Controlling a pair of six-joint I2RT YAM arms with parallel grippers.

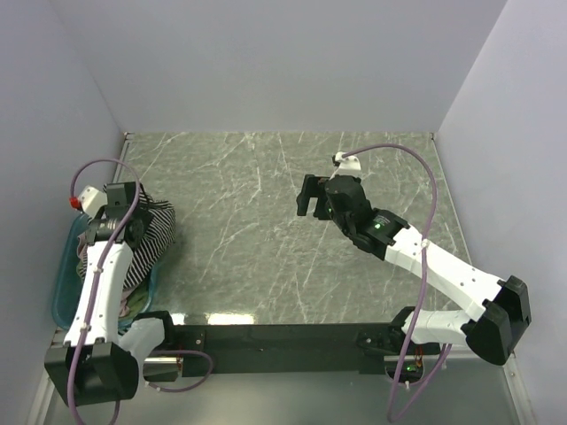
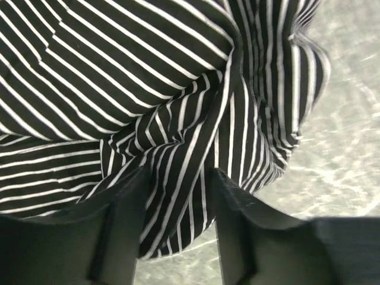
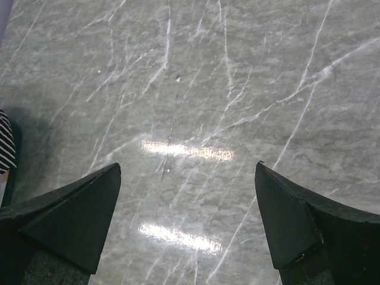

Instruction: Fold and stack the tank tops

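Note:
A black-and-white striped tank top (image 1: 157, 234) lies heaped over the blue bin (image 1: 66, 289) at the left of the top view. My left gripper is at this cloth, its blurred fingers (image 2: 126, 205) spread apart on either side of a raised striped fold (image 2: 189, 155). Part of the cloth is hidden under the left arm in the top view. Above the middle of the table, my right gripper (image 1: 312, 205) stands open. Between its fingers only bare tabletop shows in the right wrist view.
Greenish and pinkish cloth (image 1: 135, 301) shows inside the bin below the striped top. The grey marbled table (image 1: 235, 212) is clear across its middle and right. Pale walls rise at the back and both sides.

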